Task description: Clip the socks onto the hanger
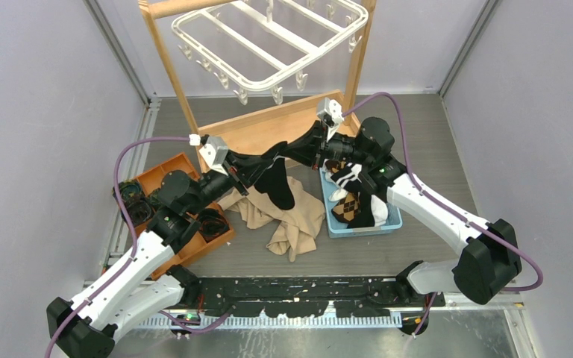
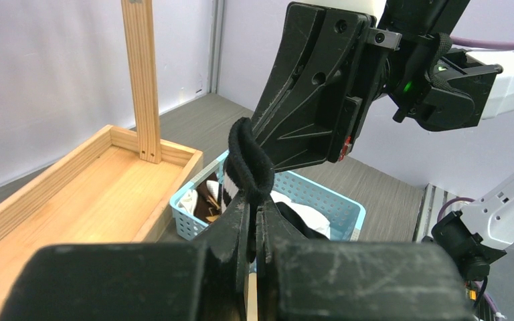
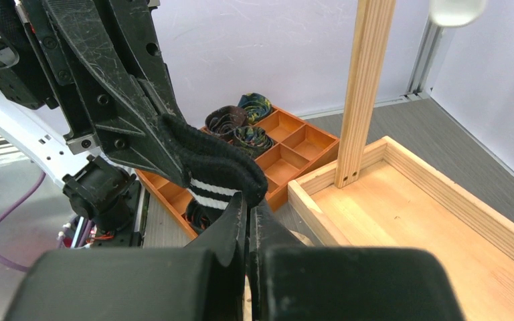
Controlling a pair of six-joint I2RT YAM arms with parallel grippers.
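Observation:
A black sock point(image 1: 274, 188) with white stripes near its cuff hangs between my two grippers, its foot dangling. My left gripper point(image 1: 262, 161) is shut with the cuff between its fingertips, as the left wrist view shows where the black cuff point(image 2: 249, 160) enters them. From the other side, my right gripper point(image 1: 286, 152) has closed on the same cuff, and the striped fabric point(image 3: 224, 167) runs between both grippers in the right wrist view. Above and behind them is the white hanger point(image 1: 306, 57), with several clips point(image 1: 277, 95) along its rim, none holding a sock.
Right of centre, a blue basket point(image 1: 365, 230) holds more socks. An orange divided box point(image 1: 168, 173) with rolled items stands at left. Beige cloth point(image 1: 298, 216) lies below the sock. The wooden stand's post point(image 1: 170, 67) rises behind my left arm.

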